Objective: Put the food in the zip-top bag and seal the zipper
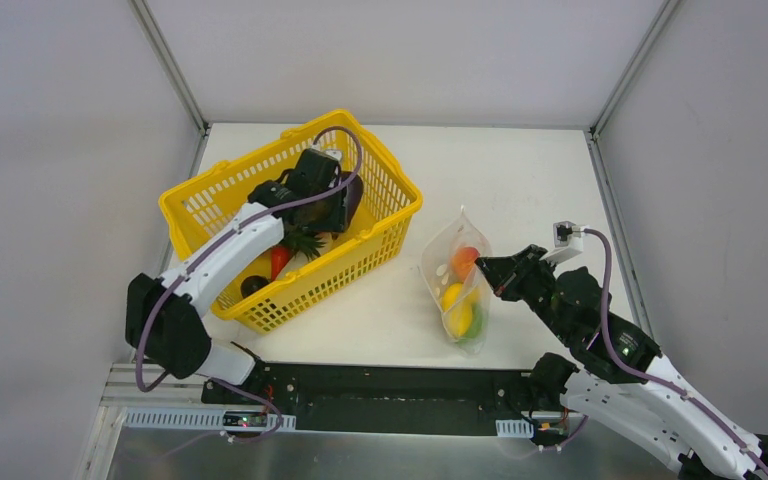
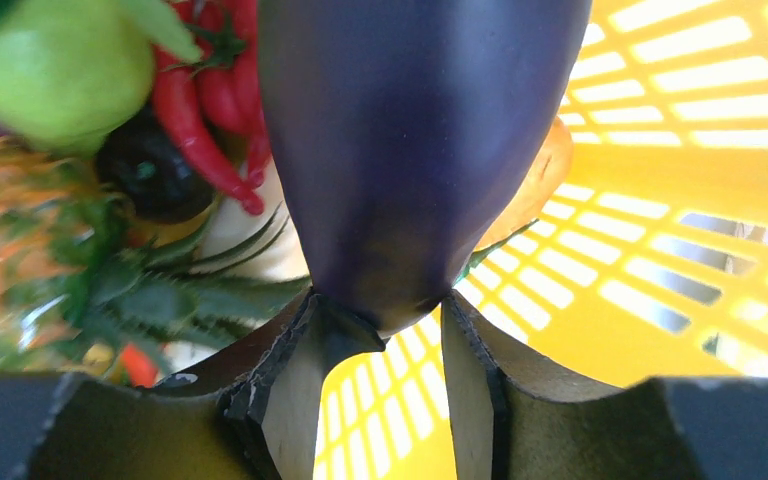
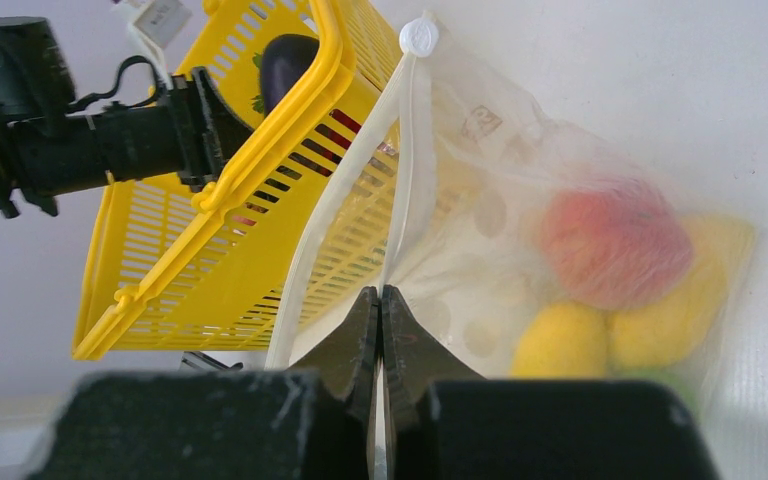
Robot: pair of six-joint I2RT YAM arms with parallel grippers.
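Note:
A clear zip top bag (image 1: 440, 255) stands on the table with an orange-red fruit (image 3: 615, 240), yellow fruit (image 3: 560, 340) and something green inside. My right gripper is shut on one edge of its mouth; the zip strips (image 3: 335, 205) stand apart. Inside the yellow basket (image 1: 390, 225), a dark purple eggplant (image 2: 415, 150) fills the middle of the left wrist view. My left gripper has its fingertips apart, one on either side of the eggplant's narrow end. Whether they grip it is unclear.
In the basket lie a green vegetable (image 2: 60, 75), red peppers (image 2: 195, 120), a dark round item (image 2: 150, 170), and an orange-brown item (image 2: 535, 185) behind the eggplant. The basket's walls surround my left gripper. Table between basket and bag is clear.

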